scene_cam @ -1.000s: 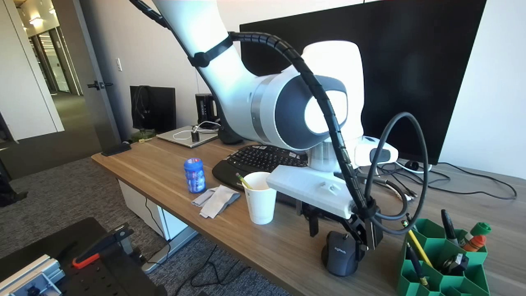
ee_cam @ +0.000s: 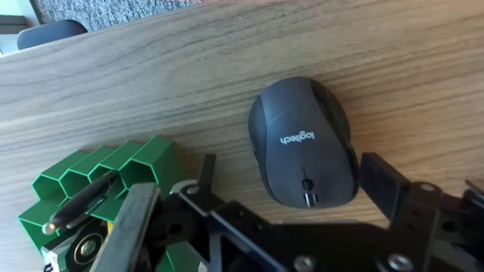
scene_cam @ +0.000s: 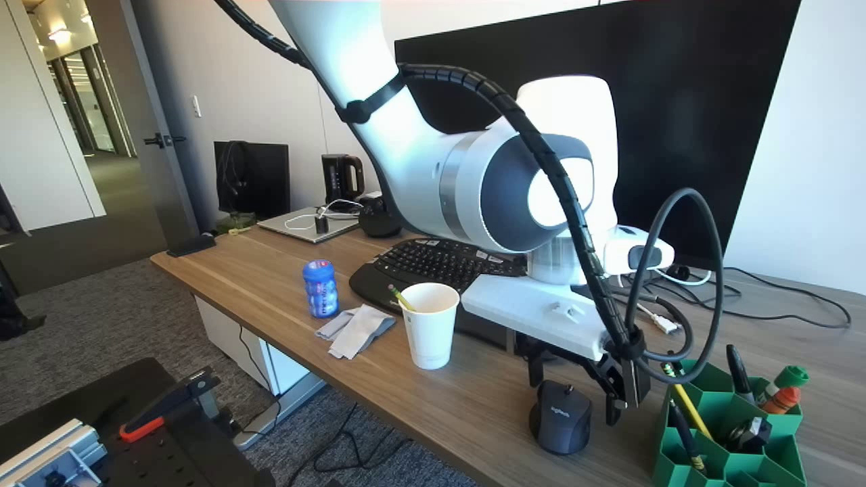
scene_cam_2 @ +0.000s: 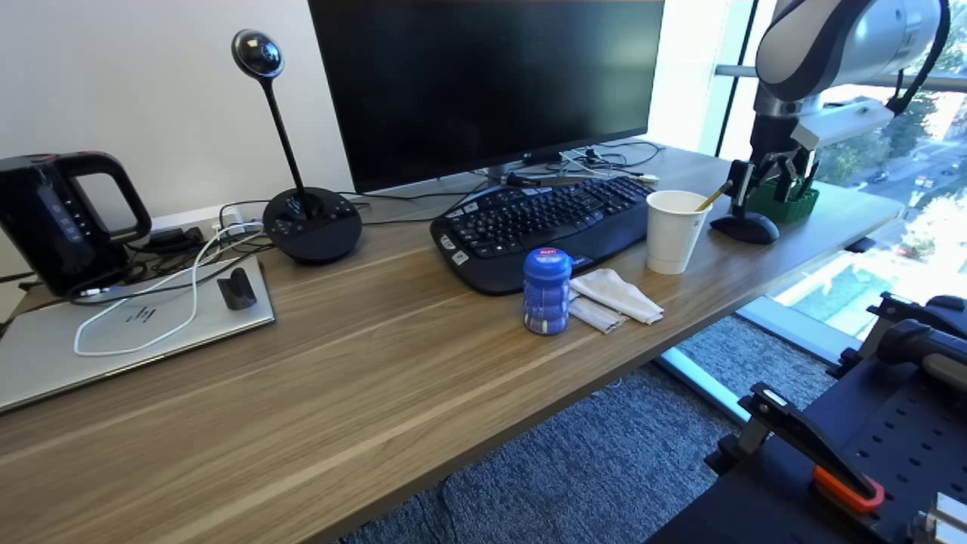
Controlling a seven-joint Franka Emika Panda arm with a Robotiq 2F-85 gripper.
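Observation:
A dark Logitech mouse (ee_cam: 299,136) rests on the wooden desk. In the wrist view my gripper is open, its two fingers spread to either side of the mouse's near end, with the one on the right (ee_cam: 383,183) close against its edge. Exterior view 1 has the gripper (scene_cam: 574,398) low over the mouse (scene_cam: 561,418), near the green organizer. From the far side, exterior view 2 puts the gripper (scene_cam_2: 770,181) above and just behind the mouse (scene_cam_2: 745,227). Whether a finger touches the mouse I cannot tell.
A green pen organizer (ee_cam: 156,156) stands close beside the gripper. A white paper cup (scene_cam: 430,329) holding a pencil, a folded cloth (scene_cam: 357,329), a blue container (scene_cam: 321,289) and a black keyboard (scene_cam_2: 544,227) lie further along. The desk's front edge is near the mouse.
My arm and gripper have shifted right in exterior view 1, toward the green organizer, and slightly down. The mouse, cup and other items have stayed put.

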